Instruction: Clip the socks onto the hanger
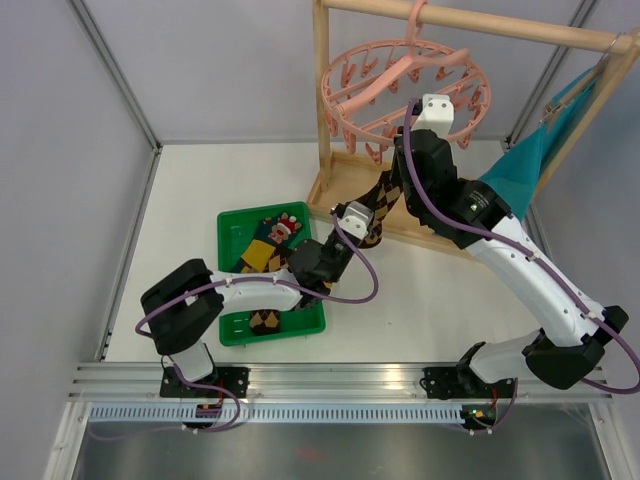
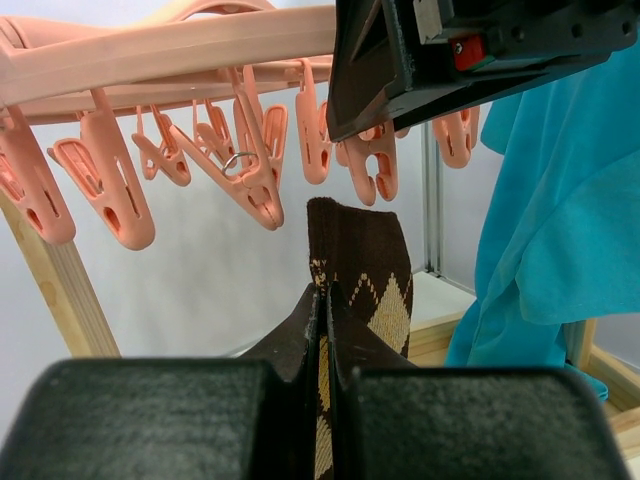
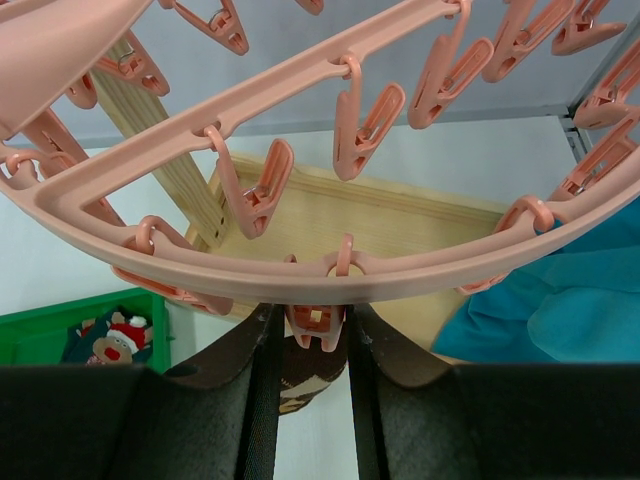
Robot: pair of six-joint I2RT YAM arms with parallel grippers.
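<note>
A brown sock with tan diamonds (image 2: pixel 368 262) stands upright in my left gripper, whose fingers are shut on it. Its top edge is below the pink clips, with a small gap showing in the left wrist view. In the top view the left gripper (image 1: pixel 374 192) is just under the front rim of the round pink hanger (image 1: pixel 354 103). My right gripper is shut on one clip (image 3: pixel 316 322) at the hanger's near rim. Below that clip the sock (image 3: pixel 308 378) shows, partly hidden by the right fingers.
A green tray (image 1: pixel 232 330) with more socks, one with a reindeer face (image 1: pixel 284 228), lies left of the hanger. A wooden frame (image 1: pixel 500 24) carries the hanger, and a teal cloth (image 1: pixel 520 172) hangs at its right. Other clips (image 2: pixel 110 185) dangle close around the sock.
</note>
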